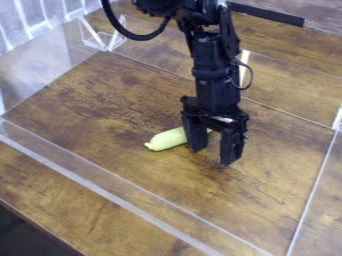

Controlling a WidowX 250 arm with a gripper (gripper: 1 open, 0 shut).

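A pale yellow-green elongated object (166, 141) lies on the wooden floor of the work area, left of my gripper. My black gripper (213, 147) is low over its right end, which is partly hidden behind the fingers. The two fingers look apart; whether the object's end lies between them is hard to see.
Clear plastic walls or strips border the wooden surface (94, 100) on the left, front and right. A black bar runs along the back right. The wood left and front of the object is free.
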